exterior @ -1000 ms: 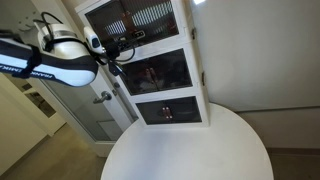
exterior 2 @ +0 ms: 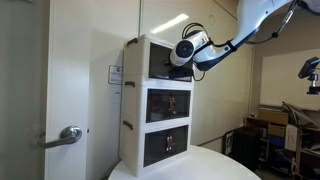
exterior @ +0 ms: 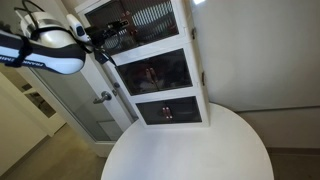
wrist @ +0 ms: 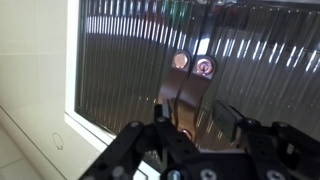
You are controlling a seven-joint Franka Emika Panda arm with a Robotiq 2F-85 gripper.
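Note:
A white stacked cabinet (exterior: 157, 49) holds three dark-windowed compartments, one above another. Its top compartment door (exterior: 148, 22) has a ribbed, see-through panel, which fills most of the wrist view. Two handles (wrist: 190, 95) with round screw heads hang side by side at the middle of that panel. My gripper is in front of them, its fingers (wrist: 164, 128) apart, with the handles' lower part between them in the image. Whether either finger touches a handle cannot be told. In exterior view 2, my gripper (exterior 2: 181, 72) is by the top compartment's front.
The middle door (exterior 2: 168, 103) and bottom door (exterior 2: 166, 144) look shut. Below the cabinet, the white round table (exterior: 190, 152) is bare in front. A room door with a lever handle (exterior 2: 70, 134) stands beside it.
Over the last second my arm and gripper have risen and shifted left in exterior view 1, up to the top compartment. Little else differs from a second ago. The cabinet has not moved.

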